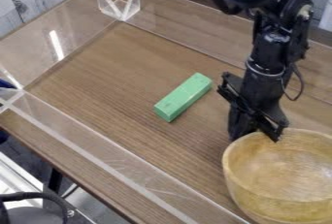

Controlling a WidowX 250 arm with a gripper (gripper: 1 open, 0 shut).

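Observation:
The black gripper point(244, 119) reaches down at the right of the camera view, its fingertips low at the upper left rim of a large yellowish bowl point(275, 187) in the lower right. It looks shut; whether anything thin is between its fingertips is too small to tell. A green block point(183, 96) lies on the wooden table to the left of the gripper.
The wooden table point(116, 63) is mostly clear at the middle and left. Clear strips run along its edges, with a transparent piece point(119, 3) at the back left. A black cable shows at the bottom left.

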